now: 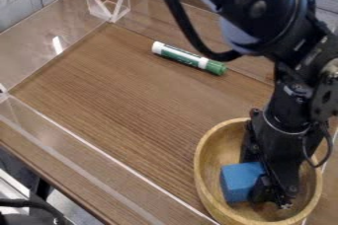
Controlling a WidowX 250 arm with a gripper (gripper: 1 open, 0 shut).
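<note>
My gripper is down inside a round wooden bowl at the bottom right, shut on a blue block. The block lies low in the bowl, and the gripper's dark body hides part of it and much of the bowl's right side.
A green and white marker lies toward the back of the wooden table. Clear plastic walls edge the table on the left and front, and a dark cable is at the lower left corner. The middle of the table is clear.
</note>
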